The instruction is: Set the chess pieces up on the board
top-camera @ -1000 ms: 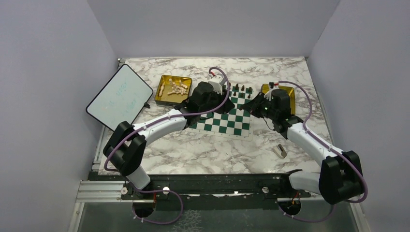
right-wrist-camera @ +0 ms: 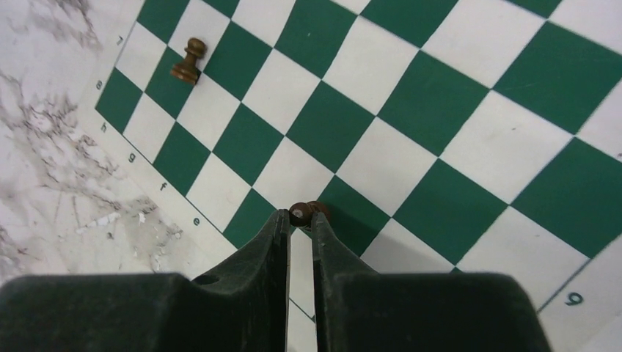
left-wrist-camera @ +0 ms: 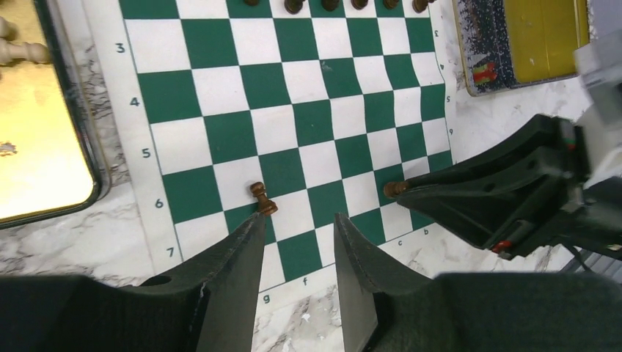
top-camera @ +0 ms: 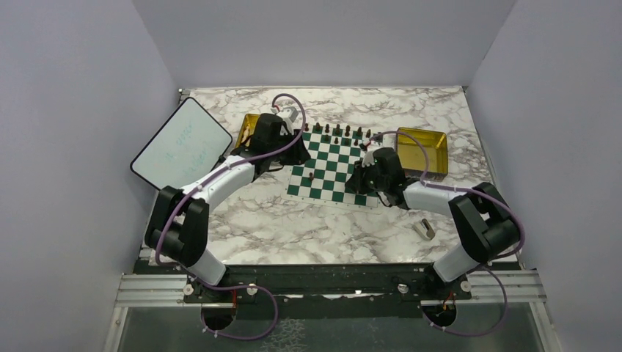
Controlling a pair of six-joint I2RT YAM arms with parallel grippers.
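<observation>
A green-and-white chessboard (top-camera: 334, 169) holds a row of dark pieces (top-camera: 347, 132) along its back. A single brown pawn lies on its side alone in the front-left part, also visible in the right wrist view (right-wrist-camera: 189, 62). My left gripper hangs over the board's left side, part open with nothing between its fingers. My right gripper is low over the right front of the board, shut on a dark brown piece (right-wrist-camera: 301, 213).
A gold tray (top-camera: 250, 119) with light pieces is at the back left, partly behind my left arm. An empty gold tray (top-camera: 433, 147) sits on the right. A whiteboard (top-camera: 180, 147) lies far left. The front table area is mostly clear.
Both grippers have moved leftward; the right one has come down over the front right of the board with the piece. The left one has moved off the board's centre.
</observation>
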